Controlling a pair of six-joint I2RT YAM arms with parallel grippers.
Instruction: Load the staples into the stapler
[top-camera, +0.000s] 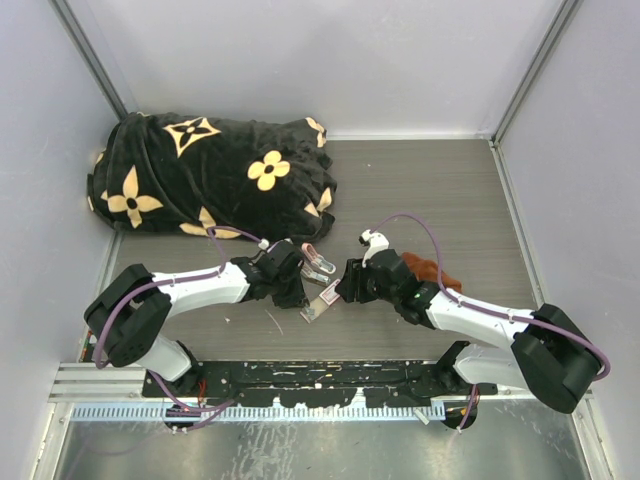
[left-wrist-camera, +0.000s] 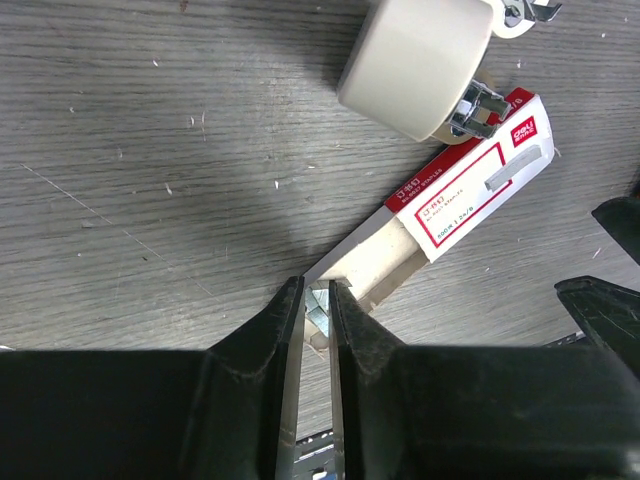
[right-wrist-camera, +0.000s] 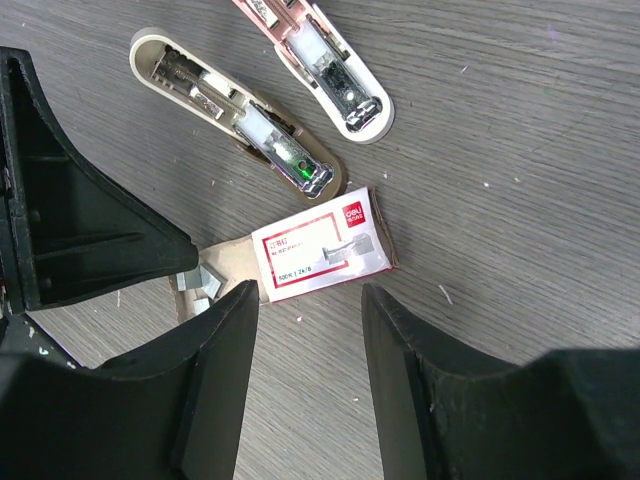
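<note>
The staple box, white and red with its cardboard tray drawn out, lies on the table. Small grey staple strips sit at the tray's outer end. My left gripper is over that end with its fingertips a little apart, right around the strips; whether they touch them I cannot tell. On the right, my right gripper stands open with nothing between its fingers, just in front of the box. Two staplers lie opened beyond the box: a cream one close to it and a pink-and-white one farther off.
A dark flowered blanket fills the back left. Some brown cloth lies behind the right arm. The table is bare at the back right.
</note>
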